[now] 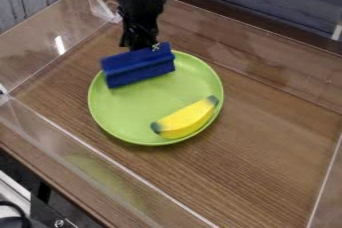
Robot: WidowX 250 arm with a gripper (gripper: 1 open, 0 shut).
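A green plate (124,111) lies on the wooden table. Just above its upper left part is a dark blue block (136,66), tilted at the gripper's fingertips, and at its lower right a yellow banana (185,117). The black gripper (139,41) comes down from the top, just behind the blue block. Its fingertips are small and dark, partly hidden by the block, so whether anything is between them is hard to see; by its narrow shape it looks shut.
The wooden table is bare to the right and below the plate. A blue-grey wall or edge runs along the back, and clear sheeting lines the left side.
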